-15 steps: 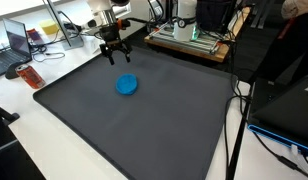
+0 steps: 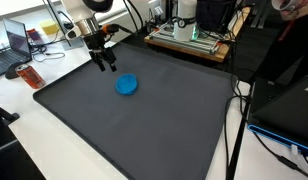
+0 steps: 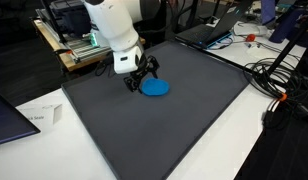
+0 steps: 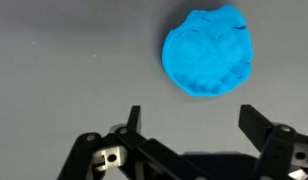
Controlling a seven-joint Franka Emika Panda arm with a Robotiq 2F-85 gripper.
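A round blue piece (image 2: 126,84) with a creased, uneven surface lies flat on the dark grey tabletop. It looks like dough or putty, though I cannot be sure of the material. In the wrist view the blue piece (image 4: 207,52) is wholly visible, ahead of my fingertips and to the right of centre. My gripper is open, its two black fingers wide apart and only bare table showing between them. From the second exterior view, the gripper (image 3: 141,78) is just beside the blue piece (image 3: 154,87), apart from it.
Most of the dark tabletop (image 2: 144,125) is bare. A red-orange can (image 2: 31,76) stands by its left edge, near a laptop (image 2: 18,40). Black cables (image 3: 284,80) lie off the table's far side in the second exterior view.
In exterior view 1 my gripper has come lower and slightly left, with its fingers nearer the tabletop. The blue piece has stayed where it was.
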